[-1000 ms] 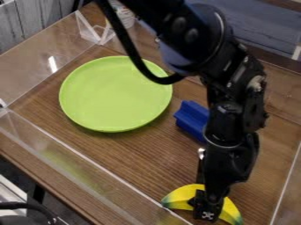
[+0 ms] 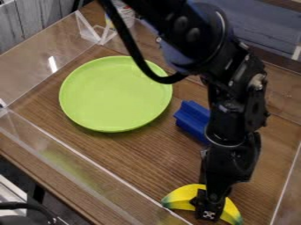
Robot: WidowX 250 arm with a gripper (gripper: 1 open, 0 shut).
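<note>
My black gripper (image 2: 207, 195) is low at the front right, its fingertips down at a yellow banana (image 2: 180, 199) with dark green tips, which lies on the wooden table and shows on both sides of the fingers. Whether the fingers are shut on it cannot be made out. A green plate (image 2: 112, 92) lies at the left of the middle, apart from the banana.
A blue block (image 2: 188, 119) lies behind the gripper, partly hidden by the arm. Clear low walls (image 2: 35, 141) border the table. Bare wood (image 2: 118, 158) is free between plate and banana. A clear object stands at the back left.
</note>
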